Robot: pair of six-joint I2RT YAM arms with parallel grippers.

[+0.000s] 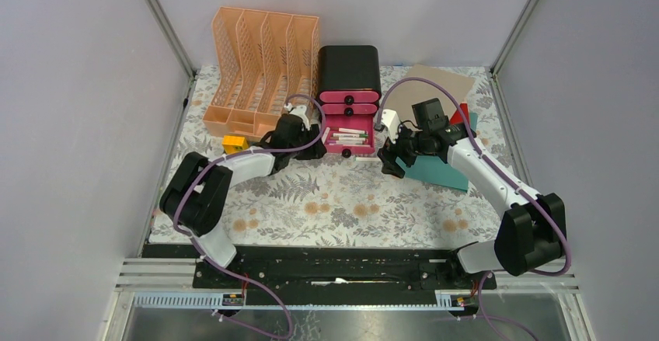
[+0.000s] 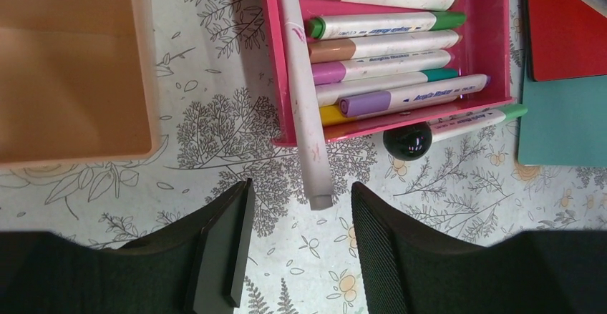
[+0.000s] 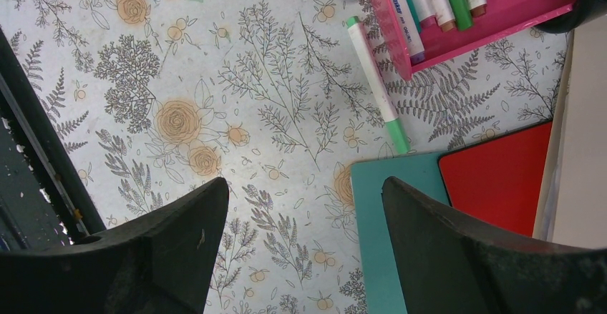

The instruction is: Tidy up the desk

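A pink drawer of a black organizer stands pulled out, holding several markers. A long white marker lies across its left end, sticking over the front edge. My left gripper hovers open just before that end. A green-capped marker lies on the desk outside the drawer. My right gripper is open above the desk by a teal folder and a red one, nothing between its fingers.
A peach file rack stands back left, a yellow object before it. A beige sheet lies back right. The front middle of the desk is clear.
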